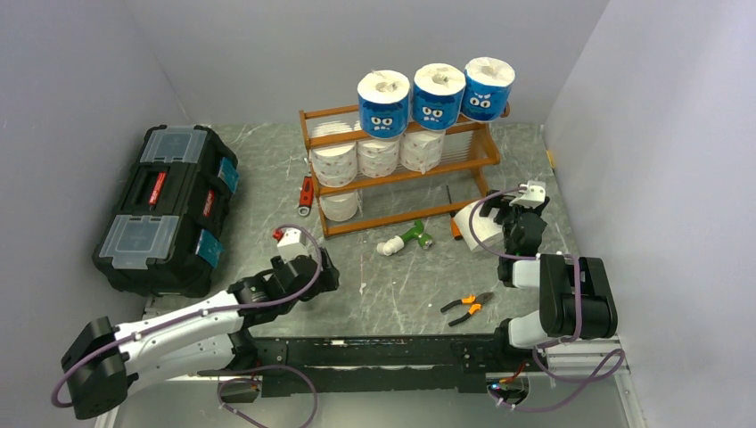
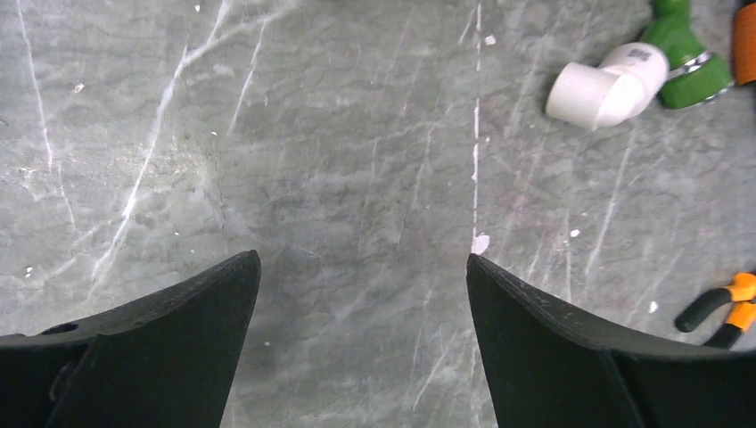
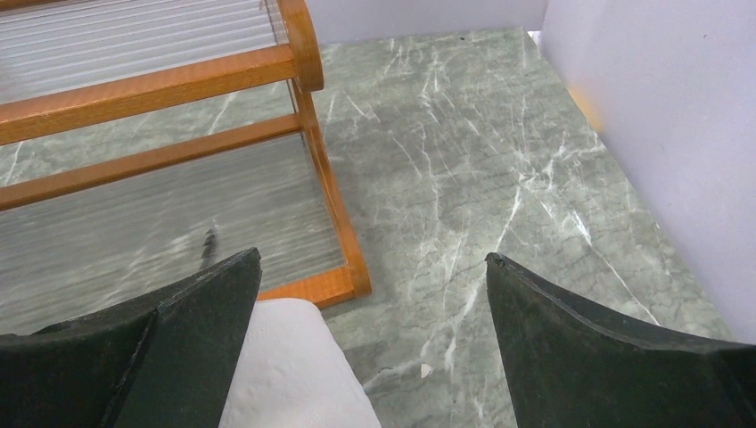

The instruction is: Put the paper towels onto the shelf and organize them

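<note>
A wooden shelf (image 1: 410, 217) stands at the back, seen in the top view. Three blue-wrapped paper towel rolls (image 1: 439, 102) stand on its top tier. White rolls (image 1: 378, 159) fill part of the middle tier, and one white roll (image 1: 340, 206) sits at the left of the bottom tier. A loose white roll (image 1: 476, 227) lies on the table before the shelf's right end. Just right of it is my right gripper (image 1: 496, 204), open and empty; in the right wrist view the roll (image 3: 296, 374) shows beside the left finger. My left gripper is open over bare table.
Green-and-white pipe fitting (image 1: 408, 239) and orange-handled pliers (image 1: 467, 308) lie mid-table. A screwdriver with an orange handle (image 1: 456, 226) lies beside the loose roll. A red tool (image 1: 306, 194) is left of the shelf; a black toolbox stands far left. Walls bound the table.
</note>
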